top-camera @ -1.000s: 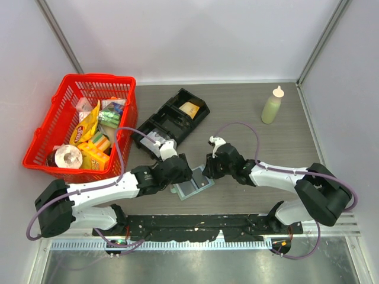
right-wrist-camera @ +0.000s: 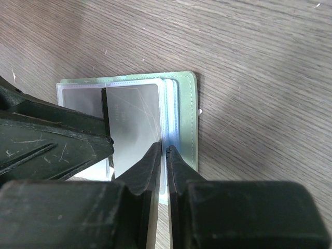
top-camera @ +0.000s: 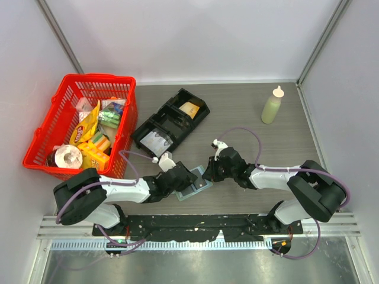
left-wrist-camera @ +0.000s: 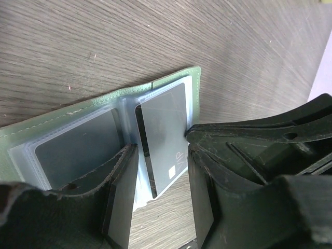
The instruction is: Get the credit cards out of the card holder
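Observation:
The card holder (top-camera: 203, 184) lies opened flat on the table, with a pale green cover (left-wrist-camera: 194, 85) and clear sleeves. One sleeve holds a grey card (left-wrist-camera: 161, 124) with a black stripe. My left gripper is part open just over that sleeve, its fingers on either side of the card's lower part and nothing visibly gripped. From the opposite side, my right gripper is shut on the outer edge of the clear sleeve (right-wrist-camera: 169, 111). The card's lower part is partly hidden behind the fingers.
A red basket (top-camera: 42, 133) full of packets stands at left. Behind the holder lies a black compartment tray (top-camera: 172, 123). A squeeze bottle (top-camera: 271, 107) stands at back right. Table surface (top-camera: 249, 100) between tray and bottle is clear.
My left gripper has shifted towards the front, down over the holder, its arm drawing in to the right. My right gripper has moved slightly forward onto the holder's edge. The holder stays about in place.

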